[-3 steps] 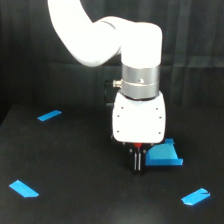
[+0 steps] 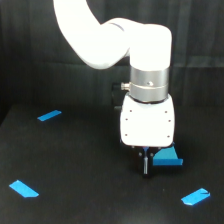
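The white arm reaches down from the top of the camera view, with its gripper [image 2: 147, 170] low over the dark table, right of the middle. Its narrow fingers are dark and small, and whether a gap lies between them is not clear. Just to the right of the fingers, partly covered by the gripper body, is a blue object [image 2: 169, 158]. Whether the fingers touch it cannot be told.
Flat blue strips lie on the table: one at the back left [image 2: 49, 115], one at the front left [image 2: 24, 189] and one at the front right [image 2: 196, 197]. The dark table [image 2: 85, 160] is otherwise clear left of the gripper.
The gripper has moved a little to the right and slightly lower, covering more of the blue object's left side. The blue object and the strips seem to lie where they were.
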